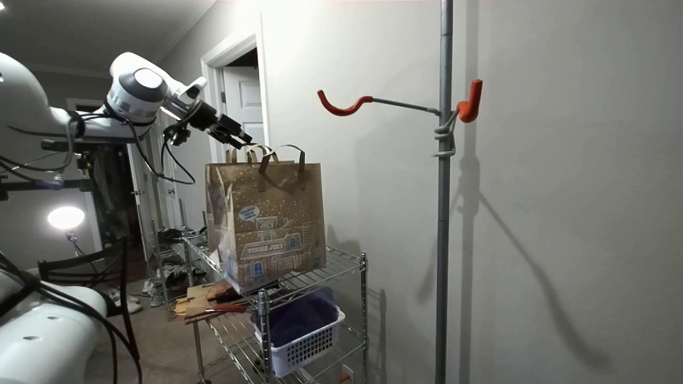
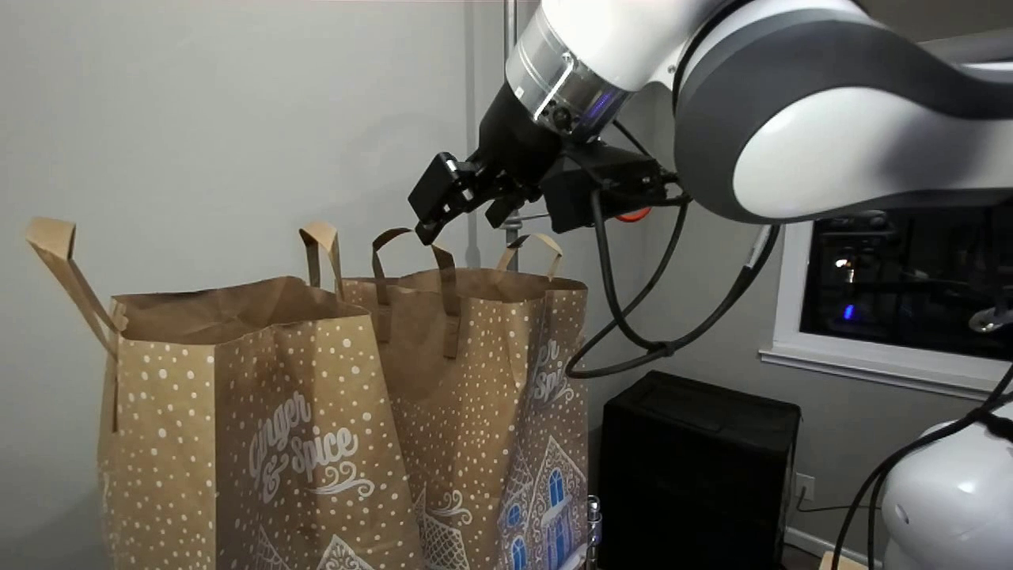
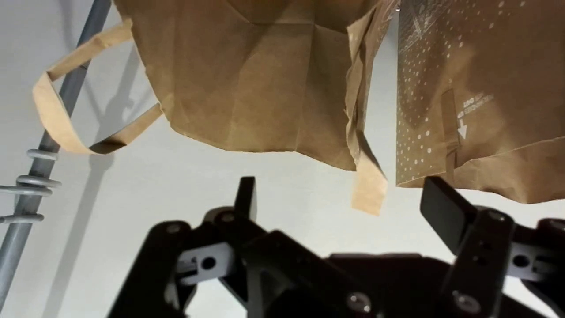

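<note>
Two brown paper bags stand side by side: one bag [image 2: 475, 380] with white dots and a printed house, and another bag [image 2: 237, 427] lettered "Ginger & Spice". My gripper [image 2: 463, 220] hangs tilted over the first bag's top, near its dark-looking handle [image 2: 448, 294]. In the wrist view the gripper is open, its fingers wide apart. A pale paper handle [image 3: 369, 191] shows in the gap between them, not gripped; how far it is from the fingertips I cannot tell. The far handle [image 3: 58, 114] loops out to the left.
A grey pole [image 1: 443, 256] carries red-tipped hooks [image 1: 346, 110] right of the bags. Under the bags is a wire rack [image 1: 346, 261] with a white basket [image 1: 307, 349] on its lower shelf. The wall area between bags and pole is clear.
</note>
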